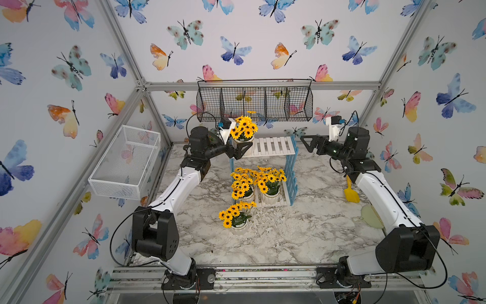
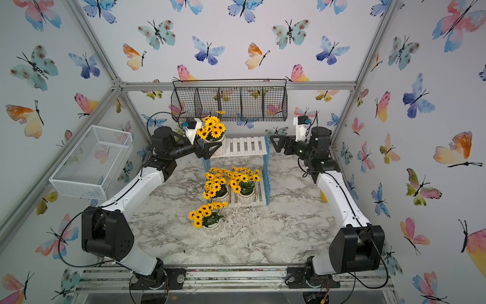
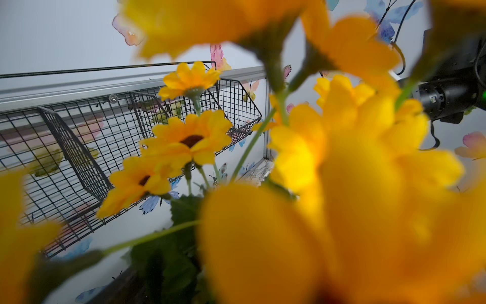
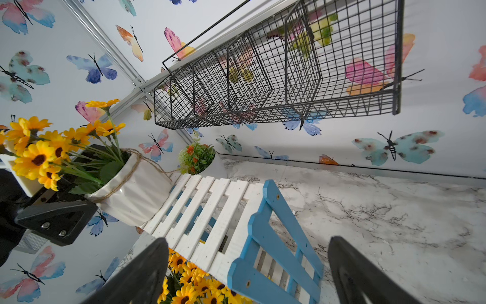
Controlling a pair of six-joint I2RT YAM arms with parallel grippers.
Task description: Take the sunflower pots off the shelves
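Observation:
A sunflower pot (image 4: 129, 190) stands at the left end of the white top shelf (image 4: 212, 217). My open left gripper (image 1: 239, 150) is at its front left; flowers fill the left wrist view, hiding the fingers there. Two sunflower pots (image 1: 270, 195) (image 1: 245, 190) stand on the lower shelf, and another pot (image 1: 239, 223) sits on the marble table in front. My open right gripper (image 1: 312, 144) hangs beside the shelf's blue right side (image 4: 276, 230), with nothing between its fingers.
A black wire basket (image 2: 230, 101) hangs on the back wall, and a white mesh basket (image 2: 91, 162) is at the left. A green plant (image 4: 197, 159) stands behind the shelf. A yellow scoop (image 1: 350, 192) lies at right. The front middle-right of the table is clear.

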